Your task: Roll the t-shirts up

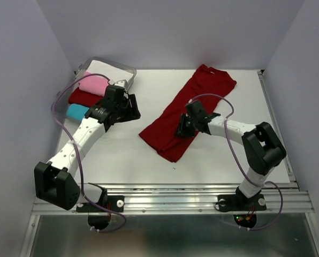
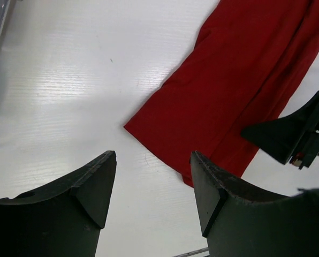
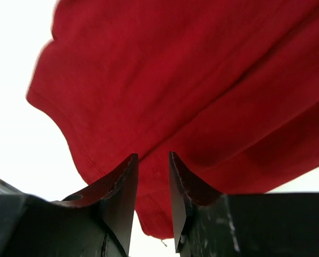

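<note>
A dark red t-shirt [image 1: 167,134] lies as a long folded strip running diagonally across the white table; its near end fills much of the left wrist view. My right gripper [image 1: 183,128] is over the lower part of the shirt, its fingers close together with red cloth [image 3: 106,91] beneath and around them; whether anything is between them is unclear. My left gripper stands open above the bare table to the left of the shirt's near corner, holding nothing.
A clear bin [image 1: 124,68] at the back left holds folded white, pink, red and blue cloths. The white table [image 1: 122,160] is bare around the shirt, and a metal rail runs along the front edge.
</note>
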